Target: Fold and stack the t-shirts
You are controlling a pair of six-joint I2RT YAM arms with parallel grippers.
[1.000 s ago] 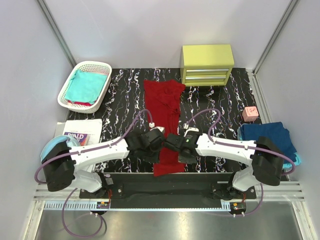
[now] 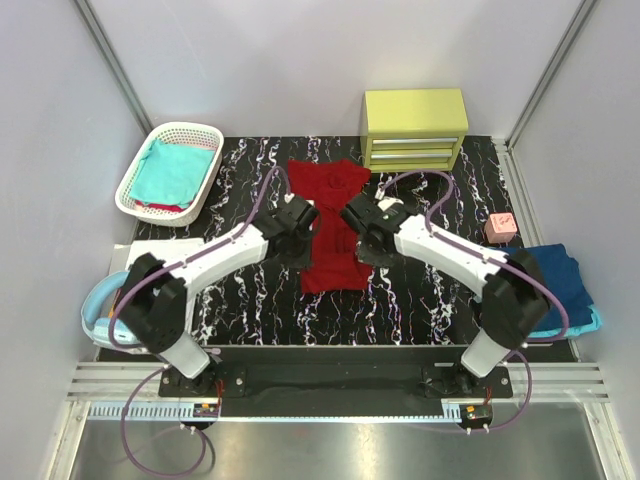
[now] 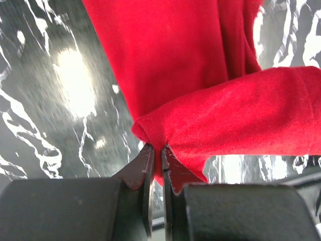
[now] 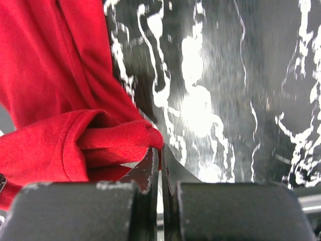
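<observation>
A red t-shirt [image 2: 333, 185] lies in a narrow strip along the middle of the dark marbled table, its near end turned up between my two arms. In the left wrist view, my left gripper is shut on one corner of the shirt's near edge, the cloth [image 3: 225, 115] bunched between its fingers. At the opposite corner, my right gripper is shut, with a fold of the red cloth [image 4: 120, 143] running to its fingertips. Both arms hide part of the shirt in the top view.
A white basket [image 2: 126, 190] with turquoise and red cloth stands back left. Folded blue cloth [image 2: 562, 280] lies at the right, near a pink box [image 2: 500, 228]. A green drawer unit [image 2: 415, 125] stands at the back. Headphones [image 2: 95, 305] lie at the left.
Both grippers have moved away from the table's front edge toward the back, and the shirt's near end has come with them. The back end has stayed in place.
</observation>
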